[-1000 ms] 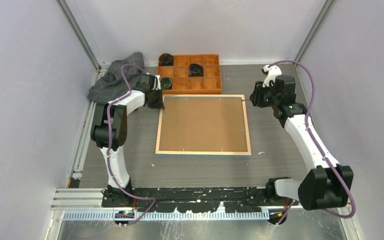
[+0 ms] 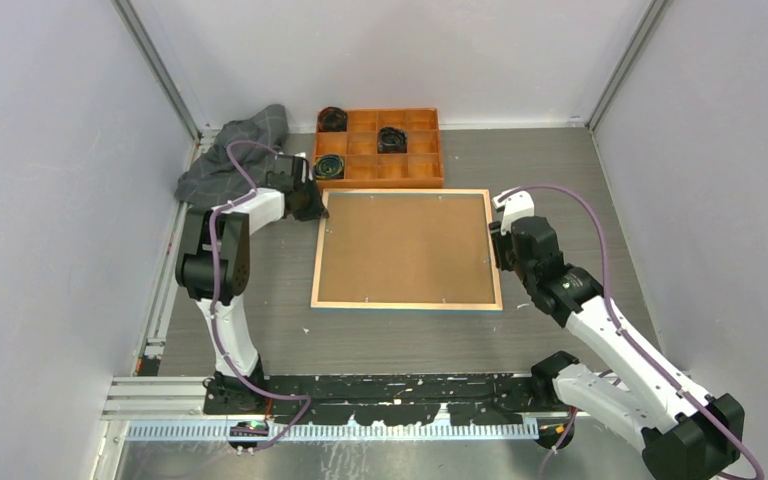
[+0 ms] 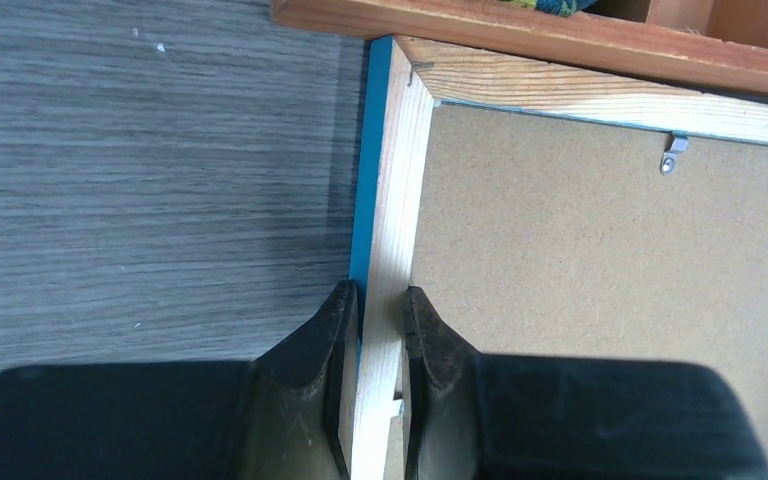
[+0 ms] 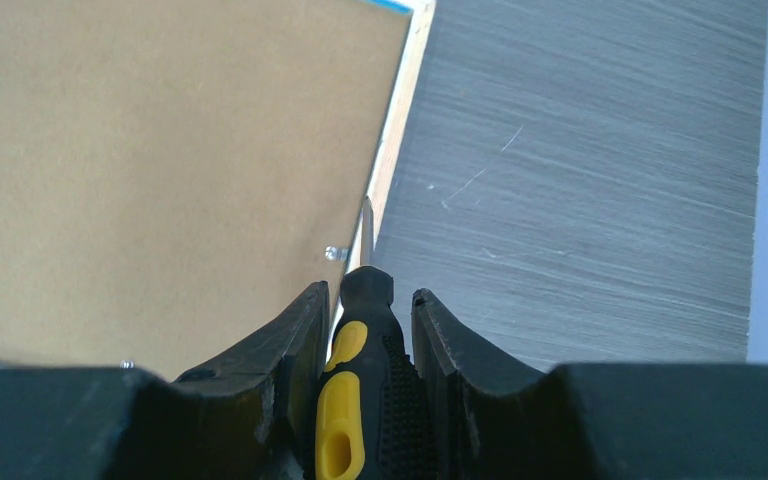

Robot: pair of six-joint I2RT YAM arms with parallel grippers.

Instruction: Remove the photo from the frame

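The picture frame (image 2: 410, 305) lies face down on the table, its brown backing board (image 2: 405, 250) showing inside a pale wooden border. Small metal clips sit along the border, one clip (image 3: 672, 153) on the far side and another clip (image 4: 336, 254) at the right side. My left gripper is shut on the frame's left side, one finger on each face of the wood. A black and yellow screwdriver (image 4: 365, 330) is held in my right gripper; its thin metal tip is over the right border, close to the clip. Whether the tip touches cannot be told. The photo is hidden.
An orange compartment box (image 2: 380, 183) with several dark coils stands right behind the frame. Grey cloth (image 2: 210, 175) is heaped at the back left. Bare table (image 2: 400, 345) lies in front of the frame and to its right.
My right gripper has come left and toward the front, from beyond the frame's right edge to over it. My left arm has shifted only slightly; the frame has stayed put.
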